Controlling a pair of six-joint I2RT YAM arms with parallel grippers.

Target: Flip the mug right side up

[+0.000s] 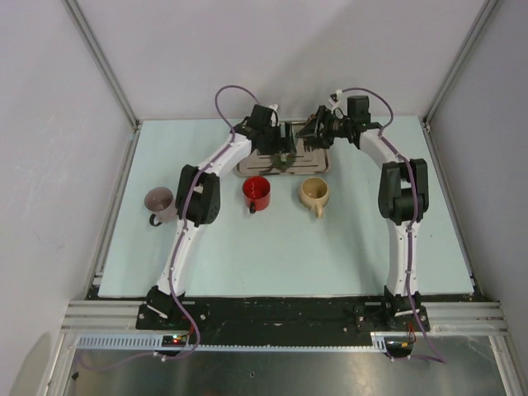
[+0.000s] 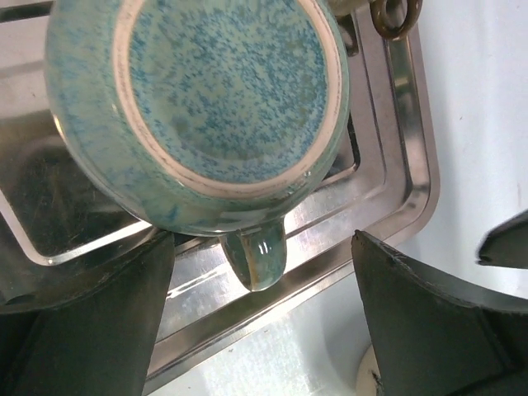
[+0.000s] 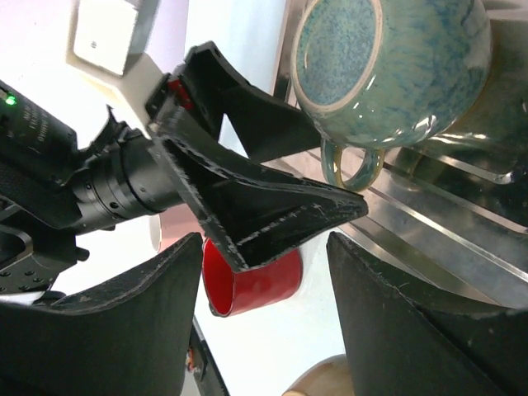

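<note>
The teal mug [image 2: 231, 91] stands upside down on the metal tray [image 1: 247, 163], base facing up. Its handle [image 2: 260, 254] shows in the left wrist view, in the gap of my left gripper, whose fingers stand apart on either side. Seen from the right wrist, the left fingers [image 3: 247, 219] straddle the handle [image 3: 353, 169]; whether they touch it I cannot tell. My right gripper [image 1: 308, 132] hovers over the right part of the tray, open and empty, close to the left one. From above, the arms hide most of the mug.
A brown mug [image 1: 314, 122], largely covered by my right gripper, is at the tray's back. In front of the tray stand a red mug [image 1: 256, 193] and a beige mug [image 1: 313, 194]; a mauve mug [image 1: 160, 203] is at left. The table's front is clear.
</note>
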